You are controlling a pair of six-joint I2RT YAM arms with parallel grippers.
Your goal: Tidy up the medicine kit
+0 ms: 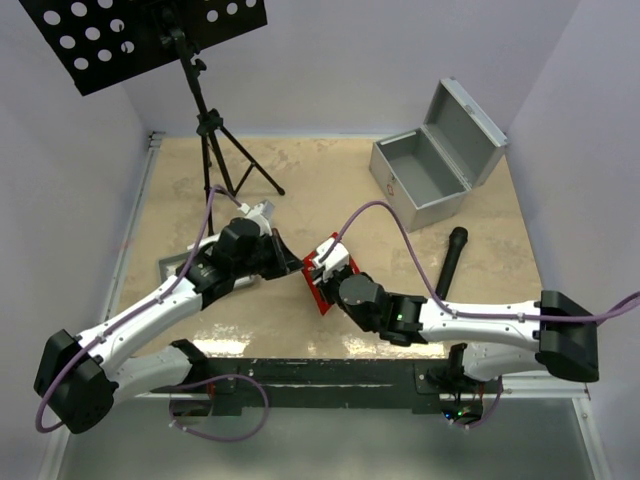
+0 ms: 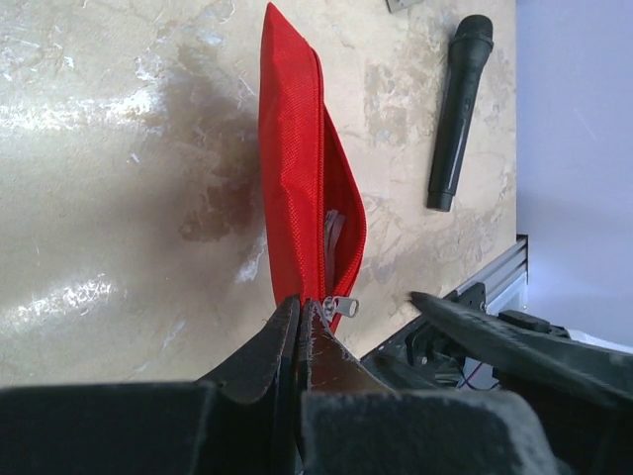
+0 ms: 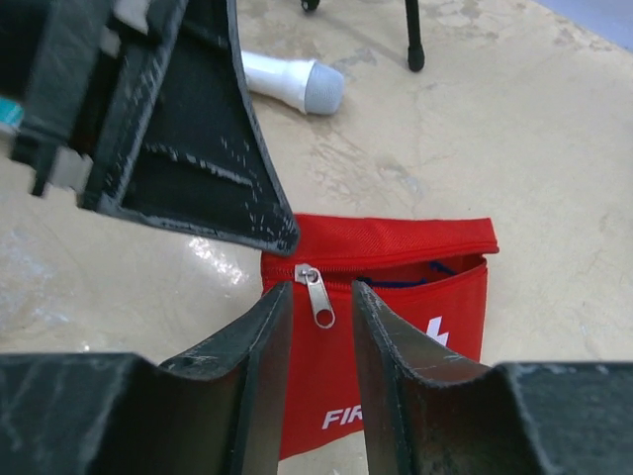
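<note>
A red first-aid pouch (image 2: 292, 148) hangs upright above the table between my two arms, its zipper partly open with a gap along the top. My left gripper is shut on the pouch's top corner, close to the zipper's end. In the right wrist view, the metal zipper pull (image 3: 318, 297) hangs against the pouch's front (image 3: 386, 346). My right gripper faces that front and stands open, the pull showing in the gap between its fingertips. The grey medicine box (image 1: 425, 165) stands with its lid up at the back right; it looks empty.
A black microphone (image 1: 452, 265) lies on the right side of the table. A white torch-like object (image 3: 292, 81) lies behind the left gripper. A music stand (image 1: 210, 130) rises at the back left. A grey tray (image 1: 175, 268) is partly hidden by my left arm.
</note>
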